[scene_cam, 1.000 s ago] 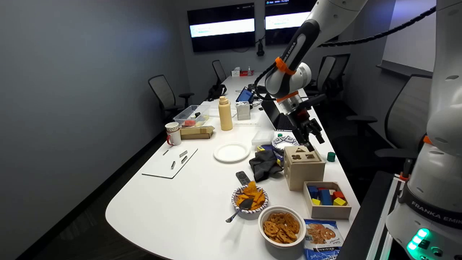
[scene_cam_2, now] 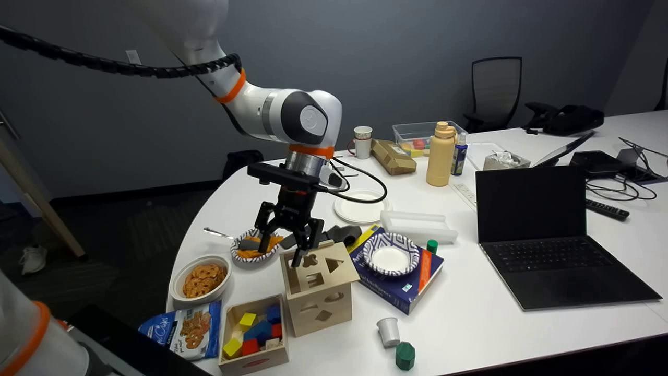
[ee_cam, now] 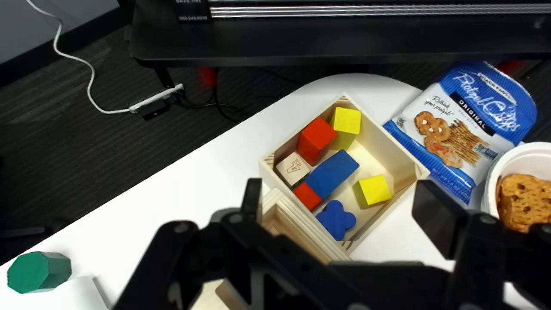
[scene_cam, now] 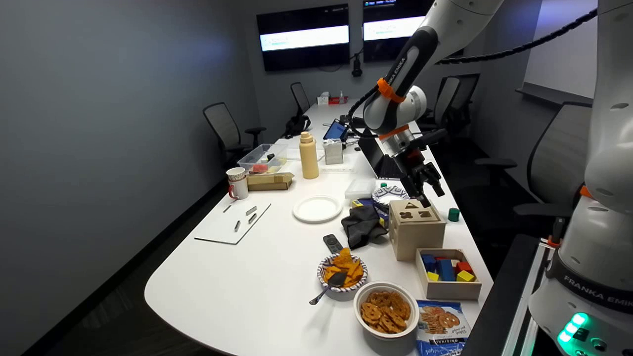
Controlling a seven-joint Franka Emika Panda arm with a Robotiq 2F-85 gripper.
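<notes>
My gripper (scene_cam_2: 283, 249) stands open above the wooden shape-sorter box (scene_cam_2: 320, 307), its fingers spread wide with nothing between them. Shaped holes show in the box's lid and side. Beside that box, on the pretzel side, sits an open wooden tray (ee_cam: 393, 148) of colored blocks. In the wrist view the tray holds a blue flower-shaped block (ee_cam: 336, 219), a long blue block (ee_cam: 331, 173), a yellow block (ee_cam: 372, 191), another yellow one, red blocks and a wooden block (ee_cam: 292, 169) marked with a 4. A green block (ee_cam: 38, 271) lies apart on the table, close to its edge.
A pretzel bag (scene_cam: 445, 327), a bowl of pretzels (scene_cam: 386, 309) and a bowl of chips (scene_cam: 342, 272) stand near the tray. A small cup (scene_cam_2: 389, 332) lies beside the green block. A book (scene_cam_2: 410, 289) bearing a patterned bowl (scene_cam_2: 391, 254) is behind the sorter. The table's left half has free room.
</notes>
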